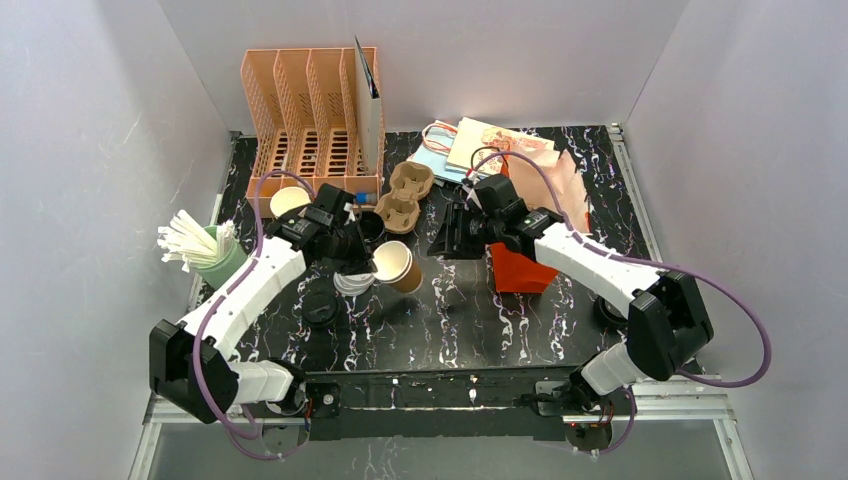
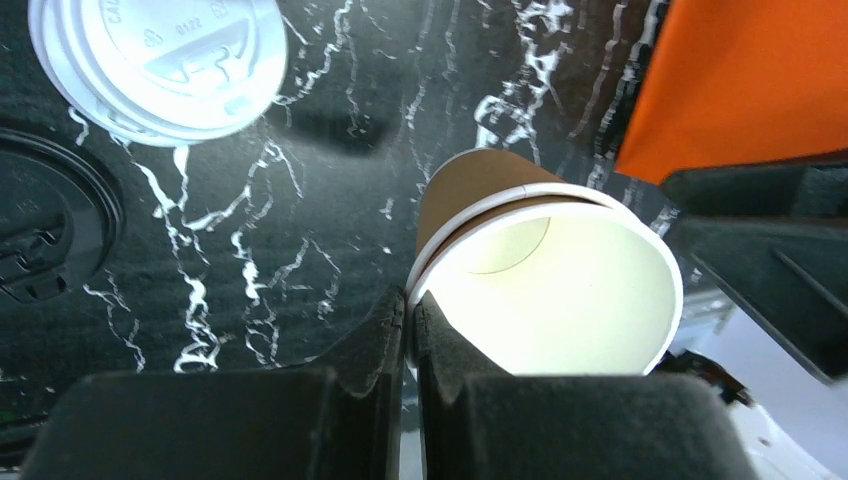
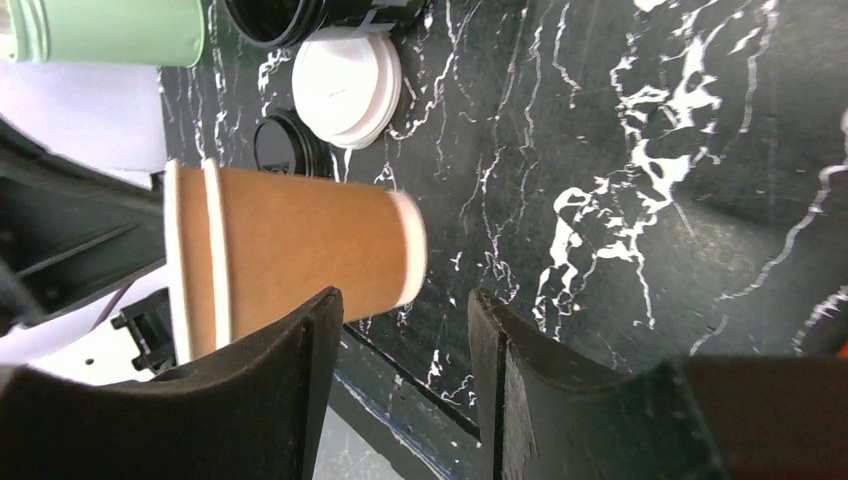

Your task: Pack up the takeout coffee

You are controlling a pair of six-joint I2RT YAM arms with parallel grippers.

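Note:
A brown paper cup (image 1: 400, 273), apparently two nested, lies tilted in the air, its white rim pinched by my shut left gripper (image 1: 365, 262). In the left wrist view I look into its cream interior (image 2: 555, 285); in the right wrist view its brown side (image 3: 290, 245) faces me. My right gripper (image 1: 450, 240) stands open to the cup's right, apart from it in the top view. White lids (image 2: 155, 60) and black lids (image 1: 320, 308) lie on the table below.
A pink rack (image 1: 280, 90), carton cup holder (image 1: 398, 210) and paper bags (image 1: 500, 135) stand at the back. An orange bag (image 1: 515, 275) is right of centre, a green straw holder (image 1: 222, 265) far left. The front middle table is clear.

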